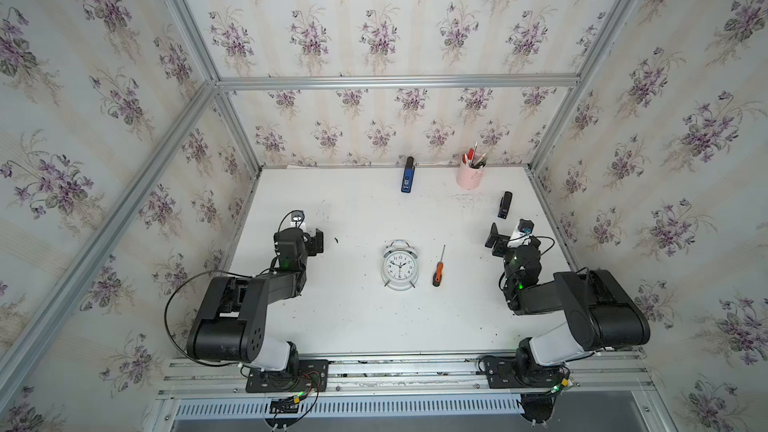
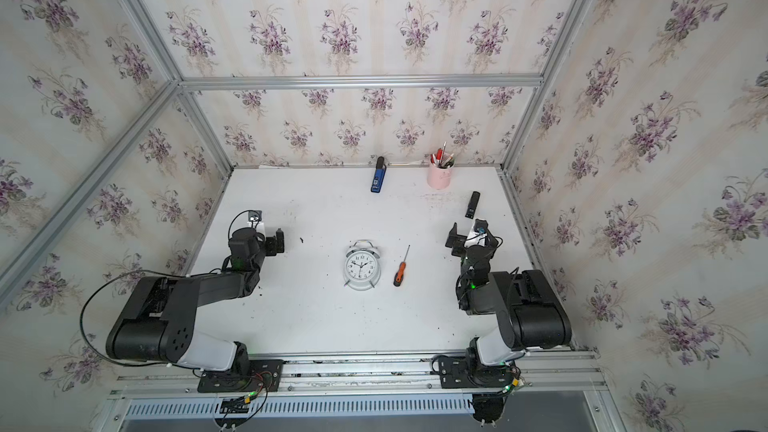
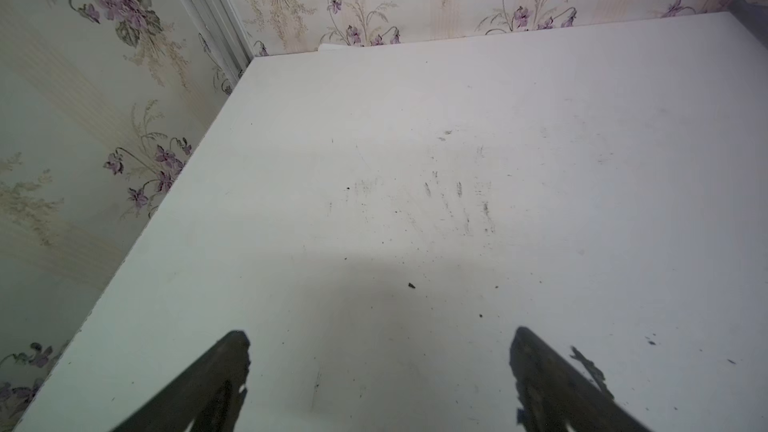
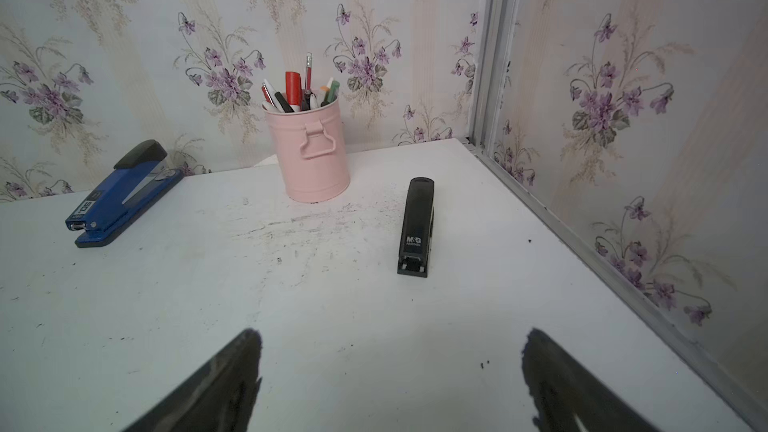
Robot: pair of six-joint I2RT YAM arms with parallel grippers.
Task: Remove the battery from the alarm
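Note:
A silver twin-bell alarm clock point(image 1: 400, 265) lies near the middle of the table with its white dial facing up. Its back, and any battery inside, are hidden. To its right lies a screwdriver point(image 1: 437, 273) with an orange and black handle, shaft pointing away toward the back. My left gripper stands open at the left of the table, well apart from the clock, with only bare tabletop between its fingers. Over on the right side, my right gripper is also open and empty, away from both clock and screwdriver.
At the back edge lies a blue stapler point(image 4: 128, 193). A pink cup point(image 4: 310, 152) of pens stands to its right, and a black stapler point(image 4: 417, 228) lies beyond my right gripper. White tabletop point(image 1: 344, 304) is clear around the clock.

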